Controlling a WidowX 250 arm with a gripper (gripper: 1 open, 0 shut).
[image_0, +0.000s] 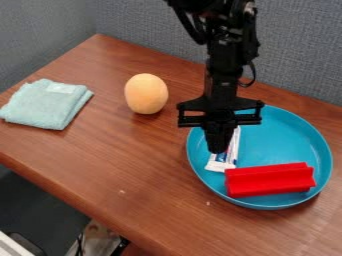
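Observation:
My black gripper (217, 140) hangs over the left part of a blue plate (293, 135), its fingertips low at a white tube (222, 163) with printed markings that lies on the plate. The gripper hides the tube's upper part, and whether the fingers are closed on it I cannot tell. A red block (270, 180) lies across the front of the plate, just right of the tube's lower end.
An orange egg-shaped object (146, 94) stands left of the plate. A folded pale cloth (47, 106) lies at the table's left. The front middle of the wooden table (120, 175) is clear.

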